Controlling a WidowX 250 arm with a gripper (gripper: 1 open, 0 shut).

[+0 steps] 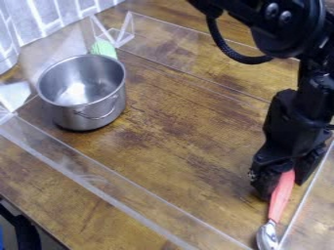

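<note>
My black gripper (276, 178) is low at the right of the wooden table, over the upper end of a utensil with a red handle (279, 197) and a metal head (268, 235) that points toward the front edge. The fingertips are dark and bunched around the handle's top, so whether they are shut on it cannot be seen.
A steel pot (81, 102) sits at the left. Clear plastic barriers run along the table's sides, and a small green object (104, 48) is at the back left. The middle of the table (170, 146) is clear.
</note>
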